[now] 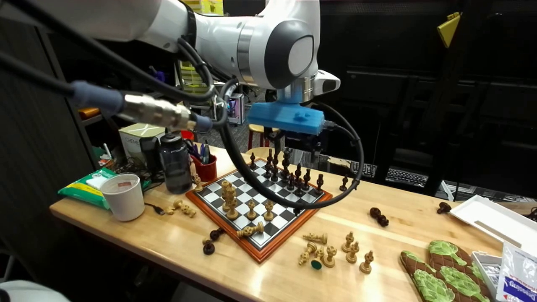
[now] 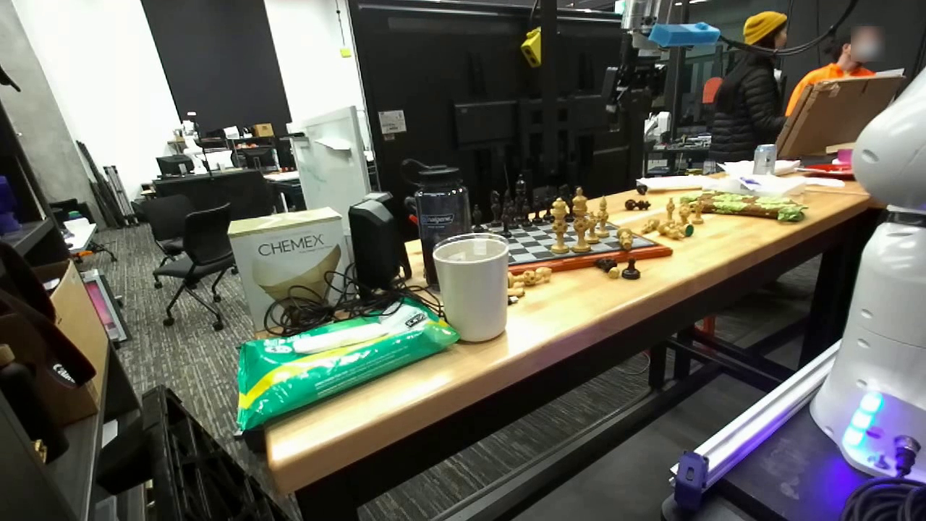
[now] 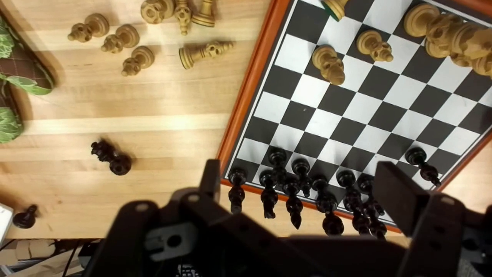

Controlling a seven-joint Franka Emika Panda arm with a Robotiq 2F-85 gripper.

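Observation:
My gripper stands open, its two dark fingers wide apart and nothing held between them. In exterior view 1 it hangs under the blue cover (image 1: 287, 118), high above the far side of the chessboard (image 1: 259, 250). Dark pieces, such as a tall one (image 3: 326, 201), crowd the board's far edge in the wrist view, seen between the fingers. One dark piece (image 3: 416, 157) stands apart from that cluster. Tan pieces stand toward the opposite side, among them a single piece (image 3: 328, 64); another tan piece (image 1: 250, 229) lies tipped near the board's front edge.
Loose tan pieces (image 1: 351, 251) and a fallen dark piece (image 1: 378, 216) lie right of the board. A white cup (image 1: 123, 196), dark bottle (image 1: 176, 166) and red pen holder (image 1: 207, 168) stand left. A patterned mitt (image 1: 445, 277) and white tray (image 1: 496, 219) occupy the right.

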